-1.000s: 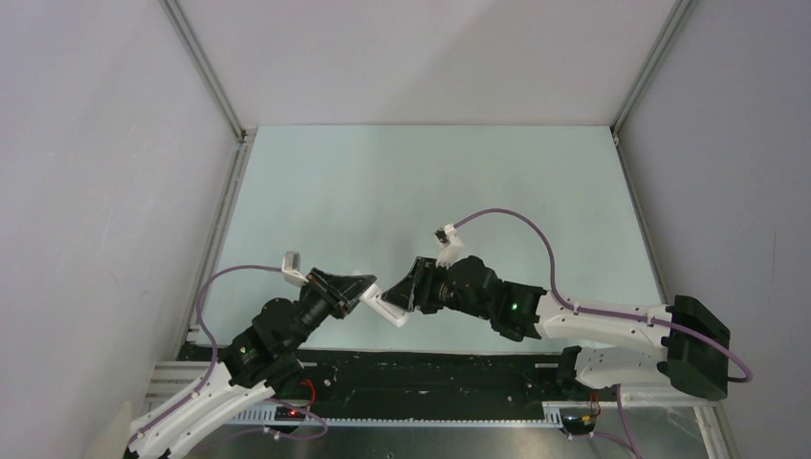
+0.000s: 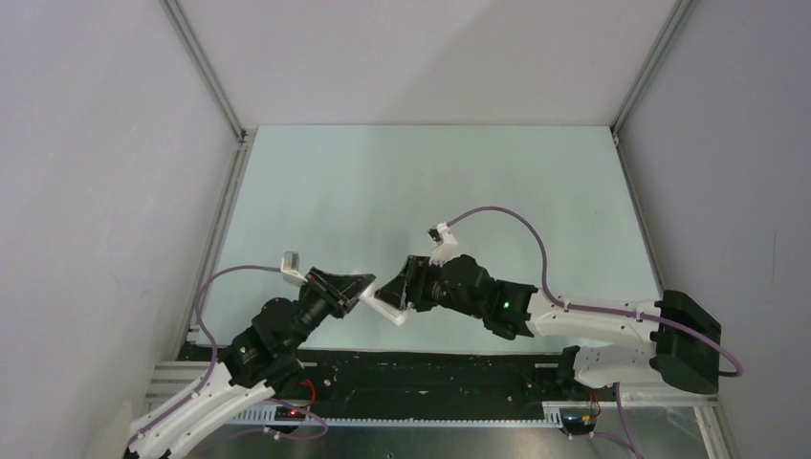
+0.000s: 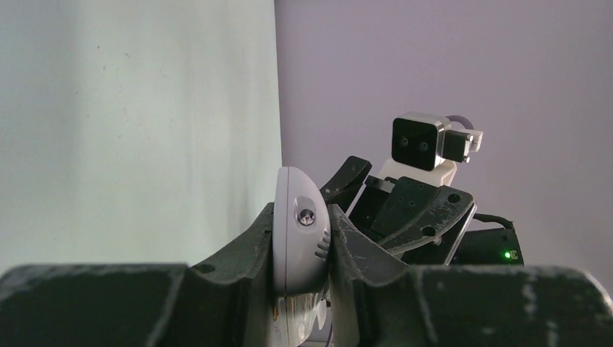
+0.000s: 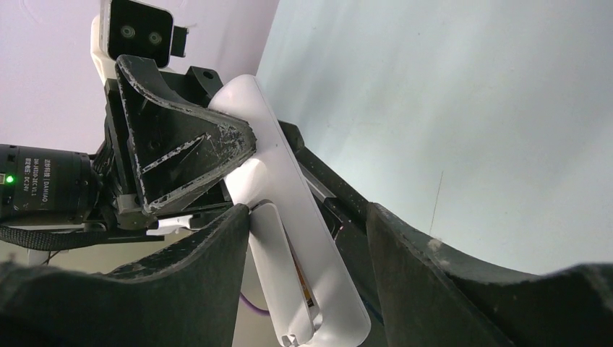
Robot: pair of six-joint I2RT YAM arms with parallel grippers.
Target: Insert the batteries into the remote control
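Observation:
The white remote control [image 2: 389, 310] is held above the table, with my left gripper shut on its body. In the right wrist view the remote [image 4: 298, 195] slants down to the right, and a separate white cover piece [image 4: 278, 271] sits tilted on its lower half. A narrow gap along that piece shows a sliver of orange-brown, likely a battery [image 4: 302, 282]. My right gripper is part open around this lower end. One of its fingertips is at the upper corner of the cover; contact cannot be made out. The other finger stands apart from the remote.
The pale tabletop [image 2: 430, 182] is bare behind the arms, with no loose objects on it. Both grippers are very close together at the remote. The table's front edge and a dark strip [image 2: 430, 382] lie nearer.
My right arm has shifted slightly left, bringing its gripper further over the remote. The left arm and the remote look unmoved.

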